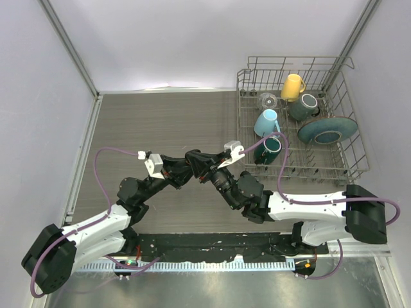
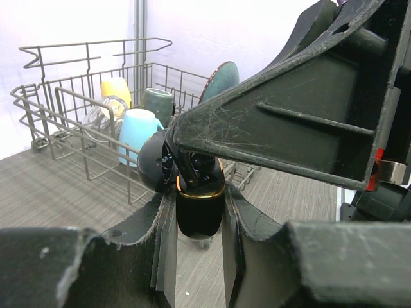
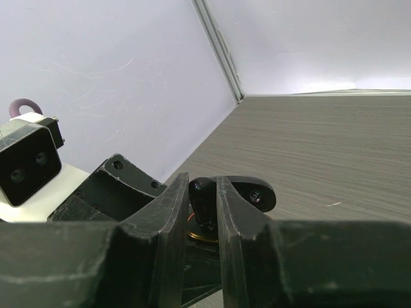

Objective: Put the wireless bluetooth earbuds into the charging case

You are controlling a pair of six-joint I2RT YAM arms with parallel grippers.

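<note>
The black charging case [image 2: 200, 215] with its gold rim is pinched in my left gripper. Its lid [image 2: 151, 162] stands open, and shows as well beside the right fingers as a dark rounded lid [image 3: 253, 192]. A glossy black earbud [image 3: 203, 194] sits between the fingertips of my right gripper, directly over the case opening with its orange-gold rim [image 3: 202, 237]. Whether the earbud touches its slot is hidden. From above, both grippers meet tip to tip; the right fingers [image 2: 276, 122] cover much of the case's inside in the left wrist view.
A wire dish rack [image 1: 308, 157] with mugs and a plate [image 1: 327, 130] fills the back right. Bare table [image 1: 154, 119] lies behind and left of the grippers. White walls close in the sides and back.
</note>
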